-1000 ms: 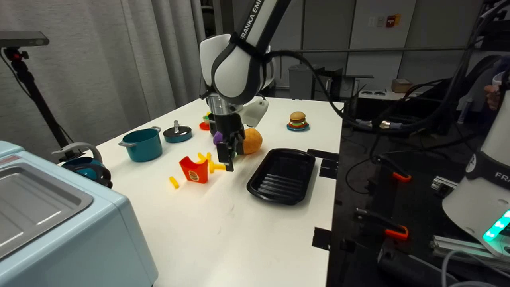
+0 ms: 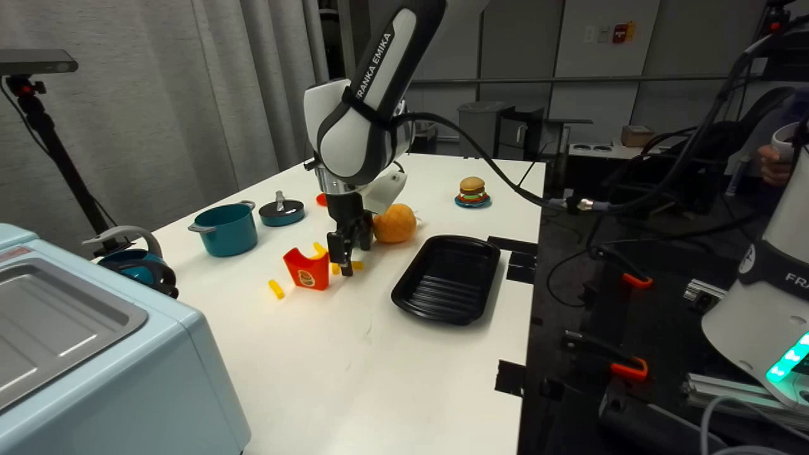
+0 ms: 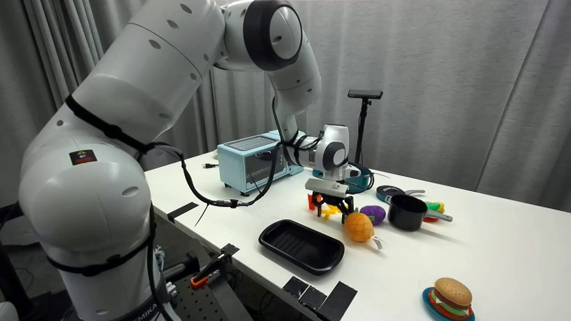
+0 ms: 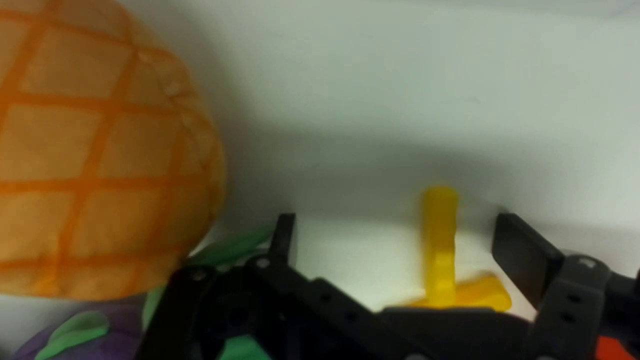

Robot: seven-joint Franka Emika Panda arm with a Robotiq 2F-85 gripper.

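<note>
My gripper is open and low over the table, its fingers spread to either side of a yellow fry (image 4: 441, 246). That fry lies nearer the right finger (image 4: 525, 255) and touches neither finger. Another yellow fry (image 4: 489, 292) crosses its lower end, partly hidden by the gripper body. In exterior view 1 the red fries box (image 2: 307, 269) stands beside the gripper, with a loose yellow piece (image 2: 277, 289) left of it. An orange plush (image 4: 102, 156) with a grid pattern sits just past the left finger. Below it, a purple plush (image 4: 90, 336) shows in part.
A black tray (image 3: 302, 247) lies on the table close by. Beyond the plushes stand a black pot (image 3: 407, 213) and a teal pot (image 2: 229, 229). A toy burger (image 2: 472, 191) sits at the far side, and a light-blue oven (image 2: 114, 341) is at the near left. The front table area is clear.
The arm has come down and shifted left in exterior view 1, bringing the gripper to the fries. It now covers the purple plush there. The box and tray look unmoved.
</note>
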